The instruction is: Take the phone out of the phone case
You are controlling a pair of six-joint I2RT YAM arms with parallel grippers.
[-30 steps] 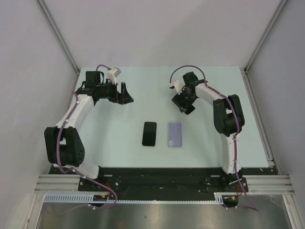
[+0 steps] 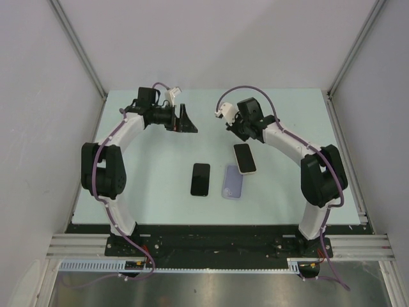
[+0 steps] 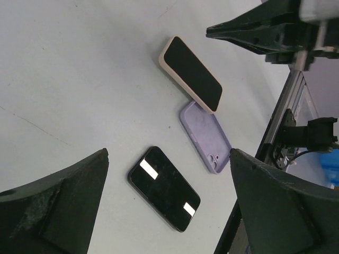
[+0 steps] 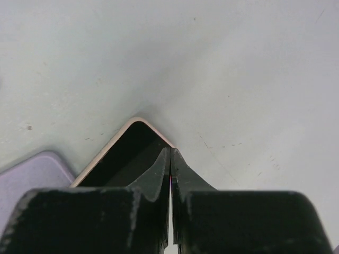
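Observation:
A phone with a pale pink rim (image 2: 245, 158) lies right of centre on the white table. Below it is an empty lilac case (image 2: 232, 181), and a black phone with two white light reflections (image 3: 164, 187) lies left of that case. My right gripper (image 2: 232, 131) is above and just beyond the pink-rimmed phone, shut, with nothing visible between its fingertips. In the right wrist view its tips hang over that phone's edge. My left gripper (image 2: 184, 125) stands open and empty above the table, up-left of the black phone.
The table's front edge (image 2: 166, 224) runs below the objects. The left and right parts of the tabletop (image 2: 134, 179) are clear apart from the arms overhead.
The pink-rimmed phone has moved toward the front, beside the lilac case, which is slightly shifted and turned. The left arm has moved right; the right gripper has moved slightly left and up in the top view.

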